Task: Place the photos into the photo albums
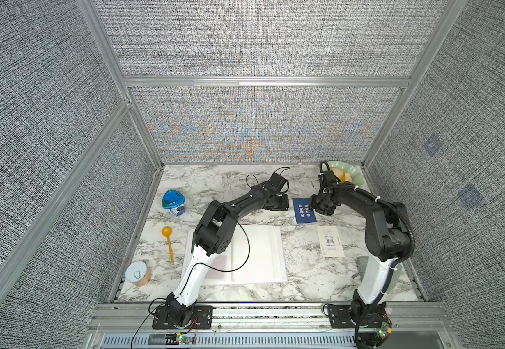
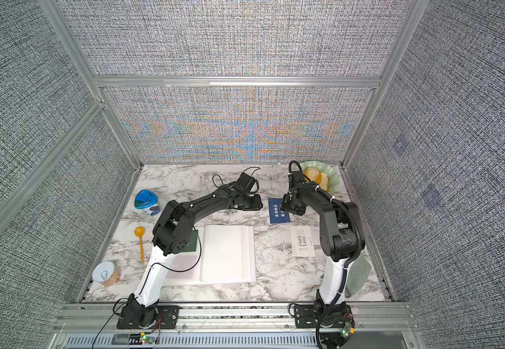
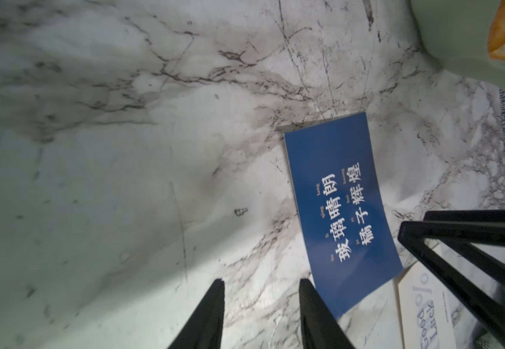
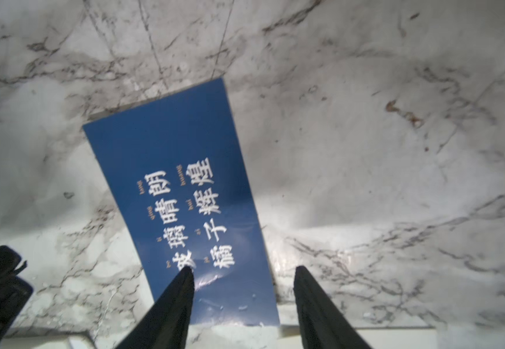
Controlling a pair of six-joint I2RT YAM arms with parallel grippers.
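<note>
A blue photo card point(image 4: 176, 145) with white lettering lies flat at mid-table, between the two arms. My left gripper stands part open just left of the card, nothing between its fingers. Over the card's near end, in the right wrist view, is my right gripper, open and empty. A cream "Good Luck" card point(image 1: 330, 240) lies nearer the front, on the right. The open album point(image 1: 257, 253) has blank right-hand pages; its left page is partly covered by my left arm, with a bit of a dark green photo point(image 2: 190, 242) showing.
A green bowl of bread point(image 1: 354, 171) sits at the back right. On the left are a blue-lidded container point(image 1: 173, 199), an orange spoon point(image 1: 168, 238) and a can point(image 1: 138, 272). A grey-green pad point(image 2: 357, 276) lies at the right front.
</note>
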